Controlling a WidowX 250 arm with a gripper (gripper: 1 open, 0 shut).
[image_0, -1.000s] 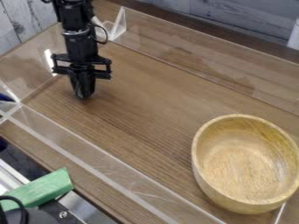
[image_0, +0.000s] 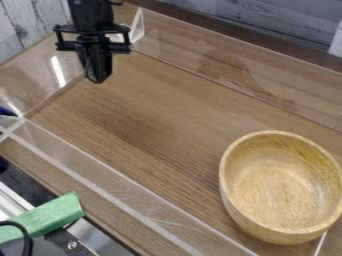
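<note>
My gripper (image_0: 96, 72) hangs over the upper left of the wooden tray floor, dark, with its fingers pointing down and shut; nothing shows between them. A large tan bowl (image_0: 278, 150) sits at the lower right. A green block (image_0: 47, 216) lies outside the tray at the bottom left, beside dark cables.
The tray's middle (image_0: 160, 120) is bare wood. Clear panels run along its left and lower edges, and walls line the back. A blue object shows partly at the far left edge.
The arm and gripper have moved up and toward the back, away from the tray floor. The bowl and green block have stayed where they were.
</note>
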